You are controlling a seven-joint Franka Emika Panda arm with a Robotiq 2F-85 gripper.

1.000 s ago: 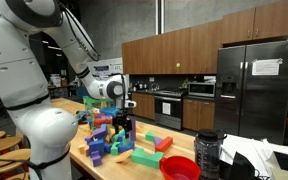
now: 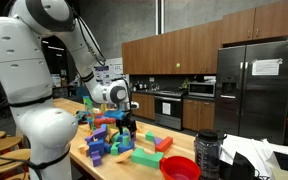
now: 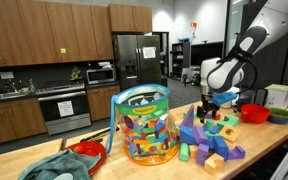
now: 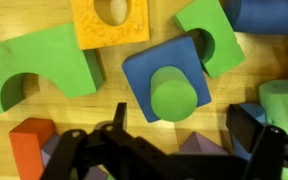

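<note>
In the wrist view, my gripper stands open, its dark fingers (image 4: 108, 148) spread to either side. Ahead of the fingertips, a green cylinder (image 4: 173, 94) stands on a blue square block (image 4: 144, 72). Neither finger appears to touch the cylinder or the block. From the side, my gripper (image 3: 222, 98) hangs over the heap of coloured blocks. Its fingertips are too small to make out clearly there.
Around the blue block lie a green arch (image 4: 54, 58), an orange block with a hole (image 4: 87, 28), a notched green block (image 4: 216, 58) and a red block (image 4: 31, 140). A colourful basket (image 3: 149, 120), a red bowl (image 2: 180, 167) and a dark canister (image 2: 207, 150) stand farther off.
The arm has shifted slightly over the blocks; which way is hard to tell at this size. The blocks and the red bowl look unmoved.
</note>
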